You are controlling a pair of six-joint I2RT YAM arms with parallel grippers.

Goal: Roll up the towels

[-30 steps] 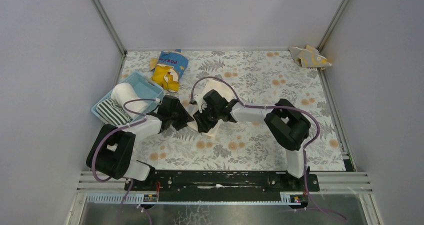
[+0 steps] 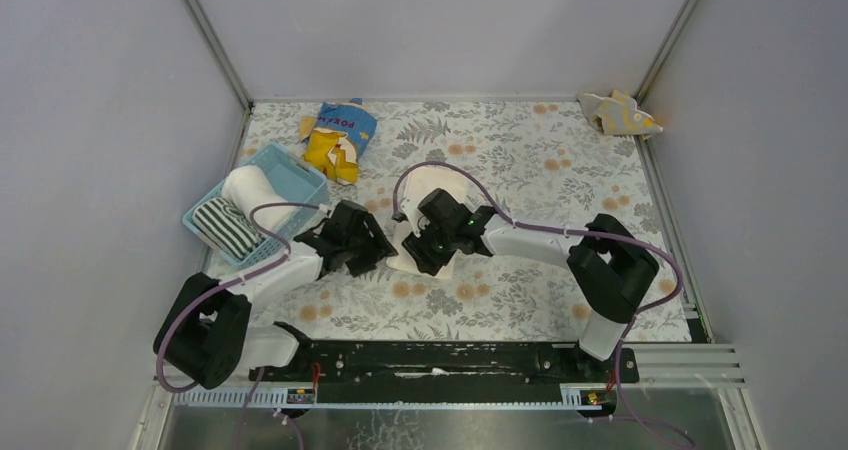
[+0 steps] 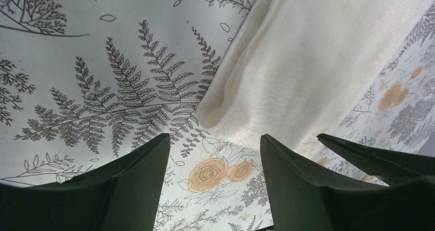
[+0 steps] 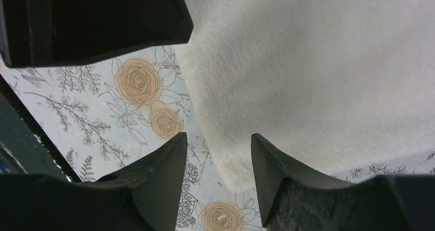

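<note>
A white towel (image 2: 436,180) lies folded into a strip at the middle of the table, partly hidden under my right arm in the top view. Its near left corner shows in the left wrist view, where the towel (image 3: 287,77) has a doubled layer along its left edge. My left gripper is open just off that corner, with nothing held between its fingers. Over the towel's near end is my right gripper, also open; the towel (image 4: 297,97) spreads flat beneath and beyond its fingers, one corner showing in the gap.
On the left stands a blue basket (image 2: 297,178) holding a rolled white towel (image 2: 252,192) and a striped one (image 2: 224,225). Behind it lies a blue and yellow bag (image 2: 340,142). A yellow-grey cloth (image 2: 620,115) rests in the far right corner. The table's right side is otherwise clear.
My right gripper has moved right and slightly nearer, and the towel's near end has shifted right, so the towel lies straighter. The left gripper has come nearer and slightly right.
</note>
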